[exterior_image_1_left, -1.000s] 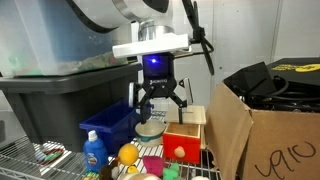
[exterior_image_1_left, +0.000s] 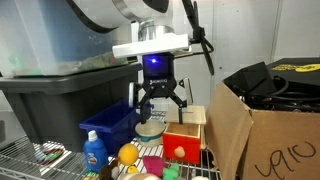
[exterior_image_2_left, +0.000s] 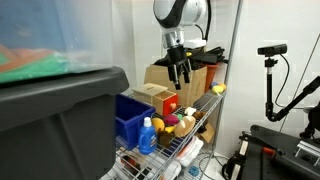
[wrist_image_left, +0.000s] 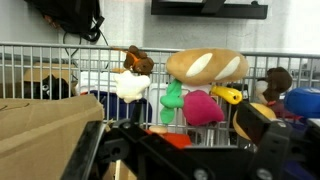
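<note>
My gripper (exterior_image_1_left: 160, 106) hangs above the wire rack, its two dark fingers spread wide with nothing between them. In the wrist view the open gripper looks down on a bread-shaped toy (wrist_image_left: 206, 67), a pink piece (wrist_image_left: 202, 108), a green piece (wrist_image_left: 171, 97) and a white-topped item (wrist_image_left: 131, 85). Orange-red box (exterior_image_1_left: 183, 142) is below and slightly to the right of the fingers in exterior view 1. An orange ball (exterior_image_1_left: 128, 153) and a blue bottle (exterior_image_1_left: 95, 151) are lower left of them.
A blue bin (exterior_image_1_left: 113, 125) and a large dark tub (exterior_image_1_left: 70, 98) stand at the left. On the right, an open cardboard box (exterior_image_1_left: 230, 130) rises beside the rack. A grey bowl (exterior_image_1_left: 150, 129) is behind the toys. Several toys crowd the rack (exterior_image_2_left: 170, 158).
</note>
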